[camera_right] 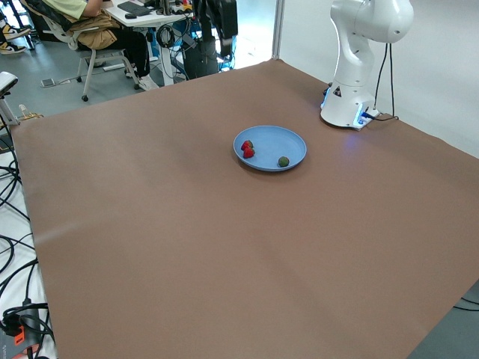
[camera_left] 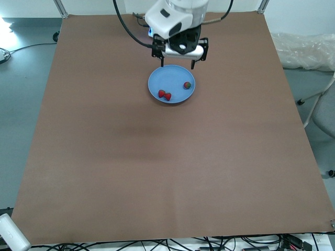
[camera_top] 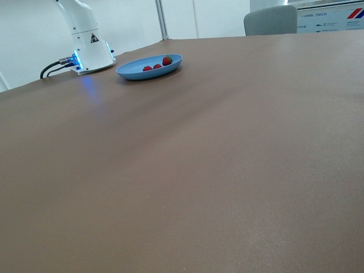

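Note:
A blue plate (camera_left: 171, 90) rests near the back of the brown table, holding three strawberries: two close together (camera_left: 165, 95) and one apart (camera_left: 187, 84), which shows green on top. The plate also shows in the top view (camera_top: 134, 71) and right view (camera_right: 263, 158). My gripper (camera_left: 177, 63) hangs above and just behind the plate, its two black fingers pointing down and set apart, with nothing visible between them. In the top view the gripper is out of sight; only the white arm base shows, while in the right view the gripper's black fingers show at the top edge.
The brown table (camera_left: 172, 167) is otherwise clear. The arm base (camera_right: 344, 105) with cables stands at the back edge. Cables run along the near edge, beside a white cylinder (camera_left: 12, 234) at the front left. A chair (camera_left: 327, 110) stands off the table's right side.

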